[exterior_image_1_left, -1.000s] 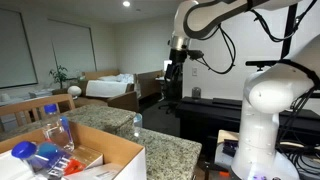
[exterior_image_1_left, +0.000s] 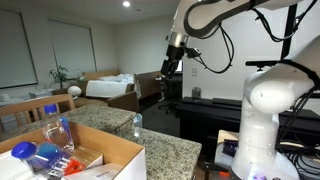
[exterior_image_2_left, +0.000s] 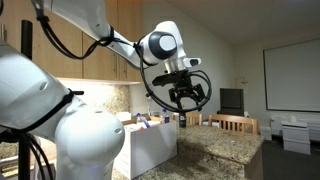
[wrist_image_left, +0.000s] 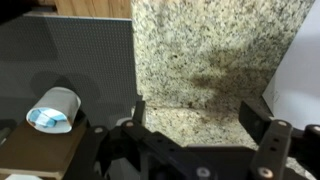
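My gripper stands open in the wrist view, its two dark fingertips wide apart and nothing between them. Below it lies a speckled stone countertop (wrist_image_left: 205, 62). In exterior view 1 the arm reaches in from the right and holds the gripper well above the counter (exterior_image_1_left: 172, 152). A clear bottle (exterior_image_1_left: 138, 124) stands upright on that counter, apart from the gripper. To the left, an open box (exterior_image_1_left: 122, 150) contains several items, among them a blue-capped container (exterior_image_1_left: 23, 150). A white cylindrical object (wrist_image_left: 54, 110) shows at the wrist view's lower left.
A dark textured mat (wrist_image_left: 85, 68) covers the left of the wrist view, and a white surface (wrist_image_left: 299, 72) borders the right. Wooden chairs (exterior_image_2_left: 234, 124) stand behind the counter in exterior view 2. Bare counter lies in front of the bottle.
In exterior view 1 the wrist and gripper are slightly further left than about a second ago. The bottle and the box have not moved.
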